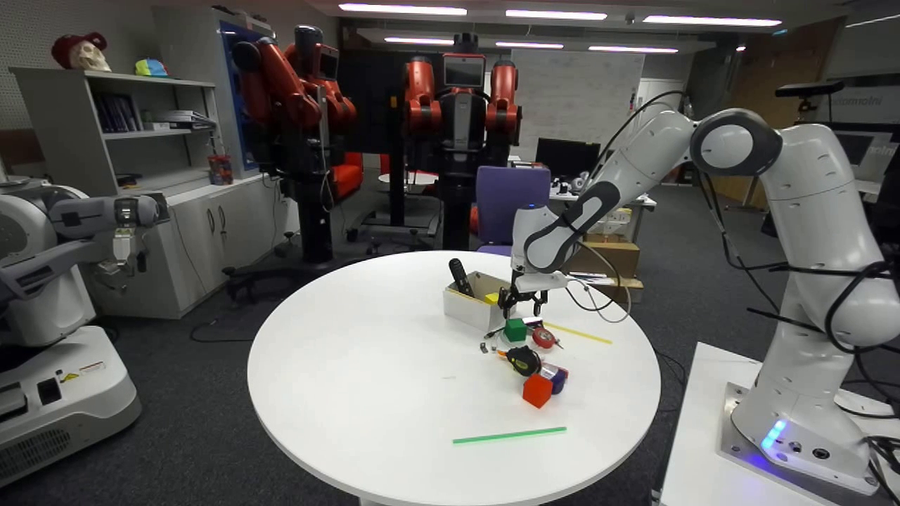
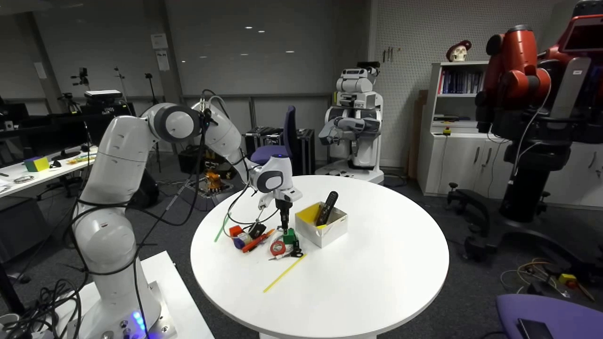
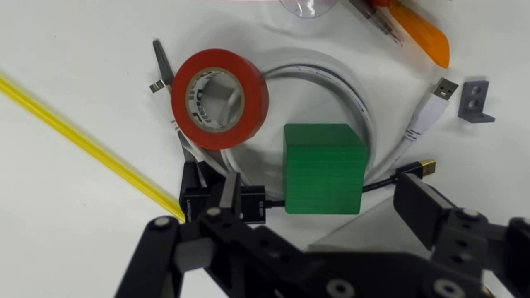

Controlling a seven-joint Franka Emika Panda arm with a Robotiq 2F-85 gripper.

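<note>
My gripper stands open above the table, its two dark fingers wide apart with nothing held. In the wrist view a green cube lies between and just ahead of the fingers, on or beside a coiled white cable. Left of the cube is a roll of red tape, and below the tape sits a black USB adapter, partly covered by the left finger. A white box stands close to the gripper, holding a black remote-like object and something yellow.
Near the cube lie a yellow stick, a black tape measure and a small grey bracket. A red cube and a green stick lie farther off. One broad side of the round table is bare.
</note>
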